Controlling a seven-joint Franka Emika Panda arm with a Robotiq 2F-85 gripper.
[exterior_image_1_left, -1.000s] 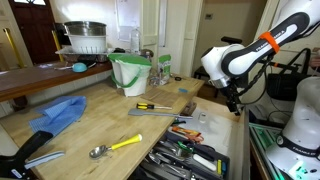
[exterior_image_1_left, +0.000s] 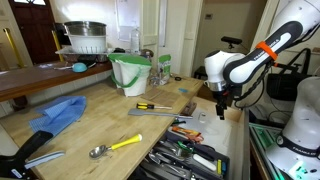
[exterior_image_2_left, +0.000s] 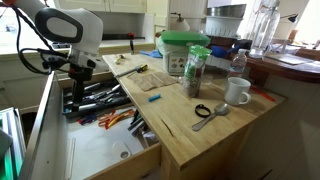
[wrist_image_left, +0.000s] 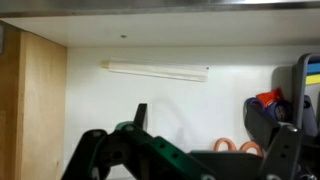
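My gripper is open over the pulled-out drawer, with bare white drawer bottom (wrist_image_left: 95, 115) between its fingers. A pair of pale wooden chopsticks (wrist_image_left: 155, 71) lies flat in the drawer, ahead of the fingers in the wrist view. Orange scissor handles (wrist_image_left: 240, 147) and a red-and-blue item (wrist_image_left: 268, 97) lie toward the right, partly hidden by the right finger. In exterior view 1 the gripper (exterior_image_1_left: 230, 107) hangs at the drawer's far end.
A dark tray (wrist_image_left: 300, 75) borders the bare area. Several utensils (exterior_image_1_left: 190, 158) crowd the drawer. On the wooden counter (exterior_image_2_left: 190, 135) stand a white-and-green bin (exterior_image_1_left: 130, 76), a white mug (exterior_image_2_left: 237, 91) and a spoon (exterior_image_2_left: 210, 117). A blue cloth (exterior_image_1_left: 58, 115) lies farther left.
In exterior view 1 the arm has swung left, carrying the gripper from near the drawer's right side to farther left. The counter items look the same.
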